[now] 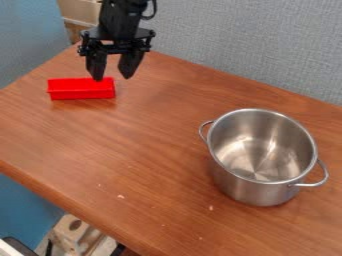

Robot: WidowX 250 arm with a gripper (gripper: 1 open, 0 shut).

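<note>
My black gripper [115, 61] stands open above and a little right of a red rectangular block [82, 88] lying flat near the table's left side, with nothing between its fingers. A large steel pot [261, 176] with two side handles stands upright and empty on the right part of the wooden table.
The middle and front of the table are clear. A grey wall [254, 40] runs behind the table, and a blue surface [27, 200] lies beyond its left edge.
</note>
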